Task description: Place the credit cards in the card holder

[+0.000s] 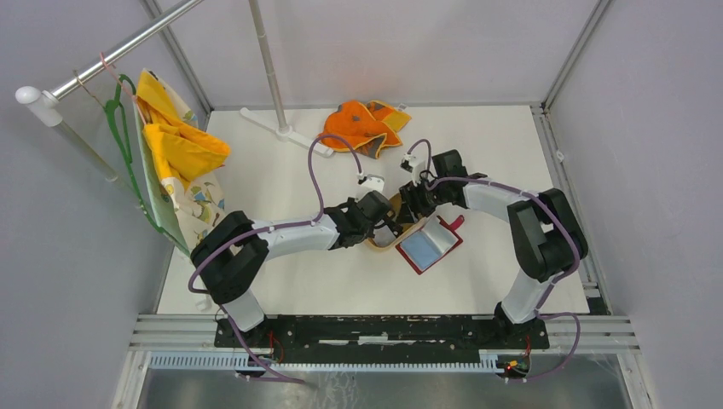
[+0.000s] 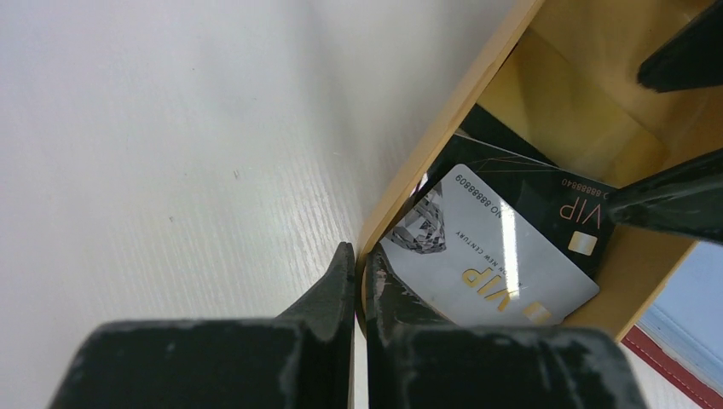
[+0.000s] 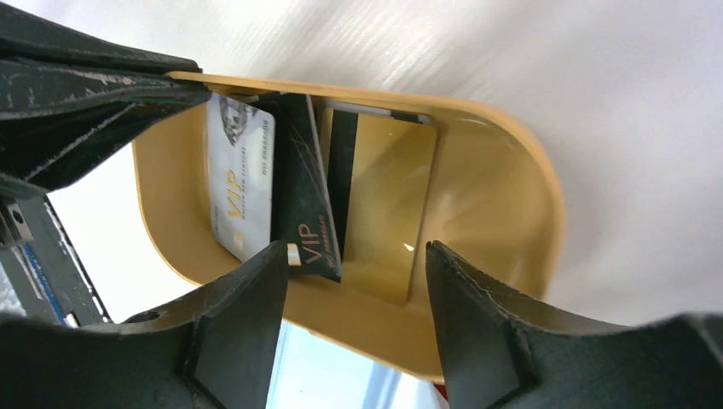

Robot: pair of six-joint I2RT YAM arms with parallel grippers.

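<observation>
My left gripper is shut on the wall of a tan oval box (image 3: 500,204). Inside lie a silver VIP card (image 2: 486,247), a black VIP card (image 2: 580,221), another dark card and a gold card (image 3: 388,187). My right gripper hangs over the box, fingers apart, nothing visible between them. Below the box lies the open card holder (image 1: 421,249), red-edged with pale blue sleeves.
An orange cloth (image 1: 358,128) lies at the back beside a white stand foot. A rack with hangers and yellow fabric (image 1: 175,145) stands on the left. The table's front left is clear.
</observation>
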